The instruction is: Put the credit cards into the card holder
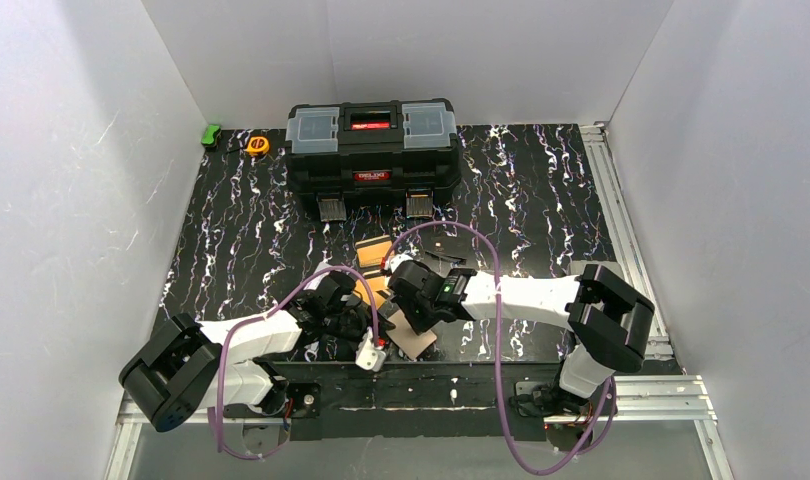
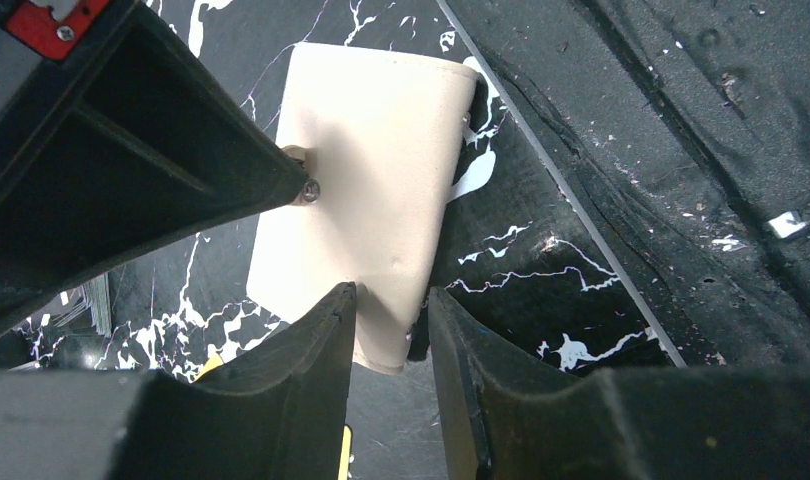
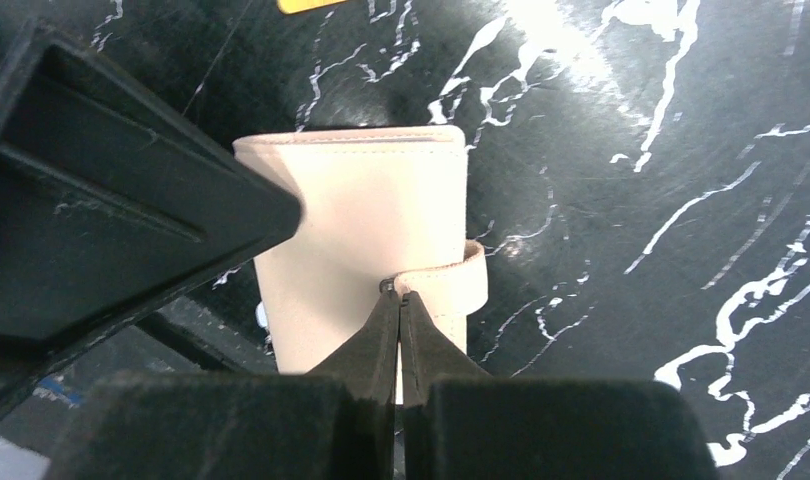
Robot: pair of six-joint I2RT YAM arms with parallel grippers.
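The beige card holder (image 1: 413, 340) (image 2: 371, 180) (image 3: 351, 210) lies on the marble table near its front edge, with both grippers over it. My left gripper is part open, its fingertips at the holder's edge. My right gripper is shut, its tips by the strap (image 3: 461, 280) and snap of the holder, nothing visible between them. Orange cards (image 1: 373, 250) lie on the table behind the holder, partly hidden by the arms.
A black toolbox (image 1: 371, 150) stands at the back. An orange tape measure (image 1: 258, 146) and a green object (image 1: 211, 135) lie back left. The right rear of the table is clear.
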